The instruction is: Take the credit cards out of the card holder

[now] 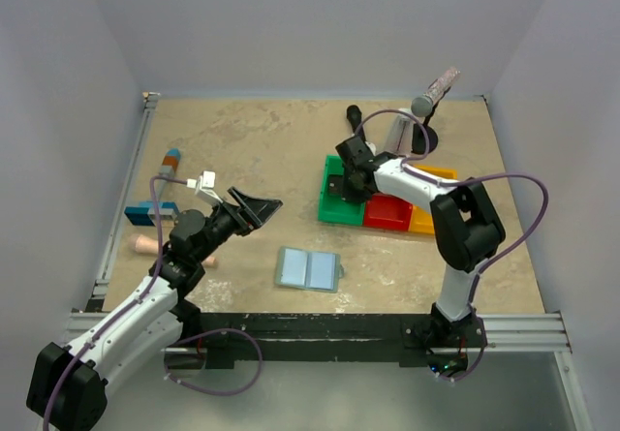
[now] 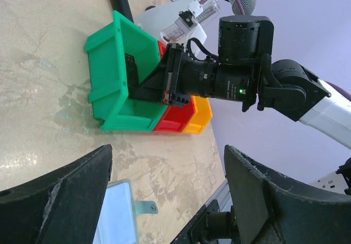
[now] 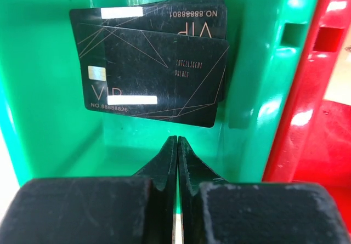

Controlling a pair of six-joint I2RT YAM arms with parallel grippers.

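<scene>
Black cards (image 3: pixel 156 74) marked VIP lie stacked, slightly fanned, on the floor of the green bin (image 3: pixel 55 145). Just below them in the right wrist view is my right gripper, its fingertips together with nothing seen between them and clear of the cards in the picture. From above, the right arm hides part of this green bin (image 1: pixel 341 215). A card holder (image 1: pixel 309 268) lies spread flat near the table's front, its pale blue-white panels facing up. My left gripper (image 1: pixel 266 208) hovers partly open and empty, left of the bins.
Red (image 1: pixel 387 214) and yellow (image 1: pixel 435 220) bins adjoin the green one; a light item sits in the red bin. Behind stand a black-handled object (image 1: pixel 355 118) and a microphone (image 1: pixel 423 107). Blue blocks (image 1: pixel 139 216) lie far left. The table's centre is bare.
</scene>
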